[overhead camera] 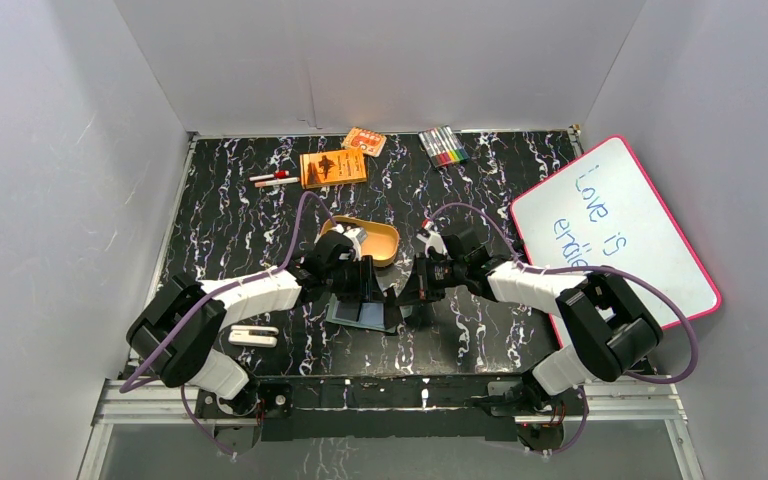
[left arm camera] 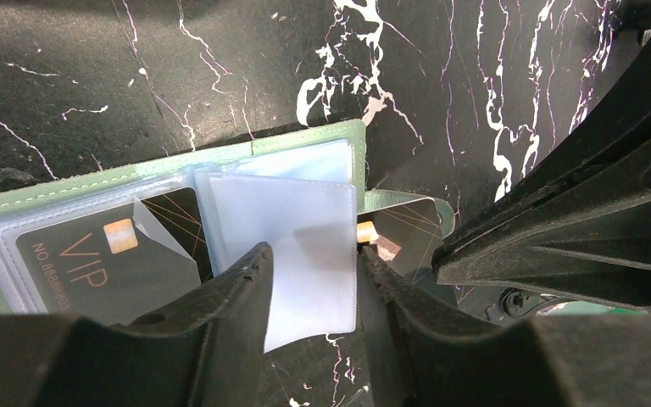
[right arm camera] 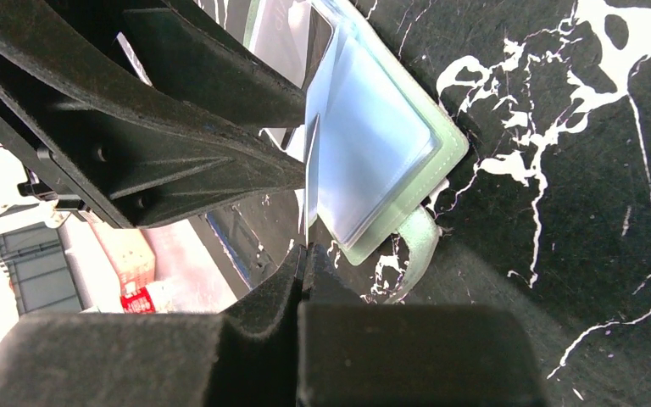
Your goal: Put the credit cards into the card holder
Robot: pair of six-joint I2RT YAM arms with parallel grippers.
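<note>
The pale green card holder (left arm camera: 305, 136) lies on the table with clear sleeves. Its left sleeve holds a black VIP card (left arm camera: 76, 254); the right sleeve's clear flap (left arm camera: 305, 220) is raised. Above that flap stands my left gripper, its fingers apart, one fingertip near the flap's outer edge. My right gripper is shut on a dark card (left arm camera: 407, 233) with a gold chip, held upright. In the right wrist view the card (right arm camera: 311, 178) appears edge-on at the sleeve's mouth; how far it reaches inside is hidden.
Behind the arms sits an orange-yellow tray (overhead camera: 385, 240). A white object (overhead camera: 253, 337) lies at the front left. Books (overhead camera: 333, 168) and markers (overhead camera: 443, 147) are at the back, and a whiteboard (overhead camera: 620, 235) fills the right side.
</note>
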